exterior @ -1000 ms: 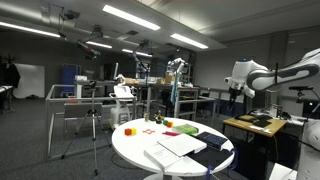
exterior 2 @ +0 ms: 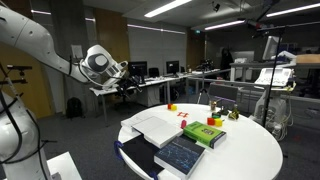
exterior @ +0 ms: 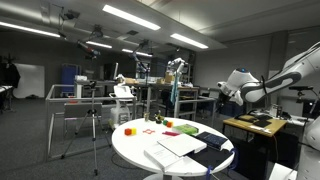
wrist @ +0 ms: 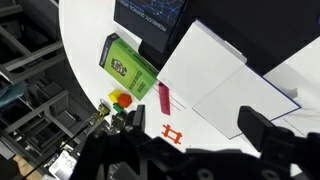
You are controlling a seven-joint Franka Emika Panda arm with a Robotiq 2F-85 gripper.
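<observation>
My gripper hangs above the round table, its two dark fingers standing well apart with nothing visible between them. Below it in the wrist view lies a white box [wrist: 240, 100] with pale panels. A green box [wrist: 128, 65] lies to its left, and a dark box with a patterned face [wrist: 150, 20] is at the top. Between the green and white boxes rests a small dark-pink object [wrist: 164, 98]. An orange piece [wrist: 172, 133] lies nearer the fingers. In exterior view 2 the gripper [exterior 2: 131, 78] is high up, to the left of the white box [exterior 2: 157, 130].
Small coloured blocks [wrist: 121, 99] sit beyond the green box. The round white table [exterior 2: 255, 145] has bare room on its right side in exterior view 2. A tripod [exterior: 95, 125] stands beside the table, and a wooden desk [exterior: 255, 125] is behind the arm.
The arm has leaned toward the table, its upper part tilting and its wrist moving left in exterior view 1. The objects on the table have not visibly moved.
</observation>
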